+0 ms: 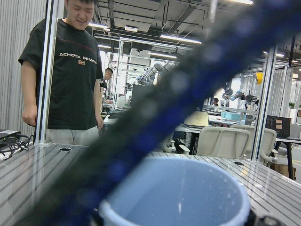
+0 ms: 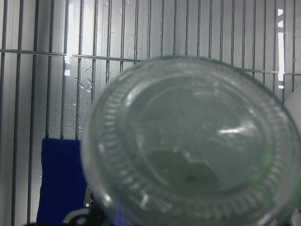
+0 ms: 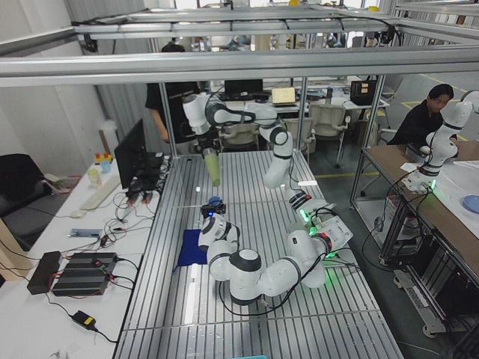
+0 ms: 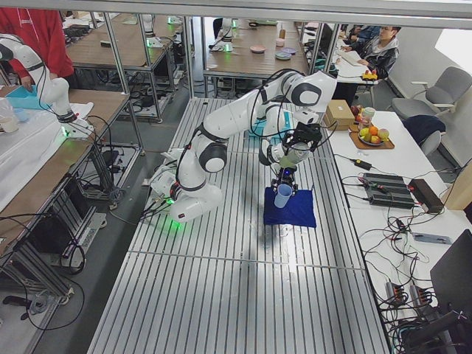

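A light blue cup [image 4: 283, 195] is held low over a dark blue cloth [image 3: 190, 249] by my left gripper [image 3: 212, 210]; in the left wrist view its rim [image 1: 174, 160] fills the bottom, behind a blurred dark band. My right gripper [image 3: 206, 144] holds a greenish, translucent container [image 3: 211, 166] high up, tilted, above and beyond the cup in the camera left view. In the right wrist view the container's round base [image 2: 190, 141] covers the middle, with the cloth [image 2: 61, 179] beneath it.
The slatted metal table [image 4: 221, 295] is mostly clear, with some water drops. A light blue object [image 4: 257, 129] lies at one end. A side desk [image 3: 67, 299] holds monitor, cables and power boxes. A person [image 1: 70, 66] stands beyond the far edge.
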